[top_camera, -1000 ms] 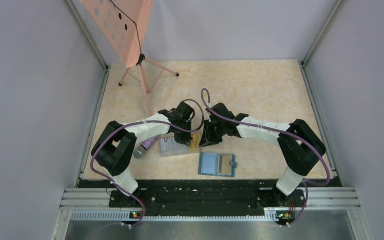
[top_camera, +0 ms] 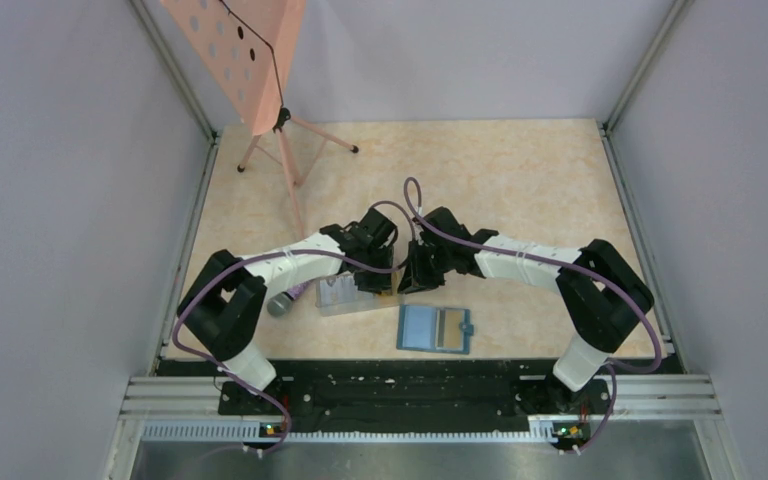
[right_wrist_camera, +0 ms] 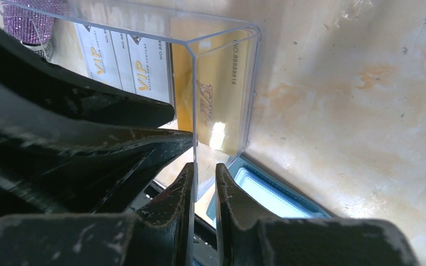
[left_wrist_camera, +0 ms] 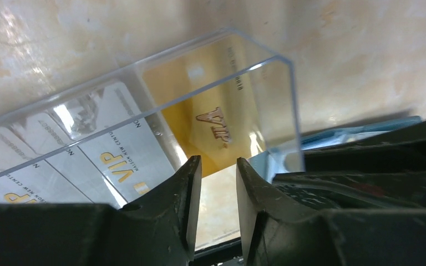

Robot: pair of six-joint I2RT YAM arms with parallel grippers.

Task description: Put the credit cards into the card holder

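Observation:
The gold card (left_wrist_camera: 213, 119) lies in the clear plastic box (left_wrist_camera: 169, 101), at the end beside a row of white VIP cards (left_wrist_camera: 123, 145). Over this card's near edge hovers my left gripper, open, its fingers apart; whether they touch the card cannot be told. My right gripper is shut on the box's clear end wall (right_wrist_camera: 194, 105). On the table in front of the box, the blue card holder (top_camera: 417, 327) lies open, with a gold-coloured piece in its right half (top_camera: 453, 329).
A purple glittery microphone (top_camera: 283, 302) lies left of the box. Behind it stands a pink tripod easel (top_camera: 293, 172). The table's right side and back middle are bare. Both arms crowd close together over the box.
My left gripper has shifted slightly right and toward the front, covering more of the gold card from above. The right arm and the box stay practically still.

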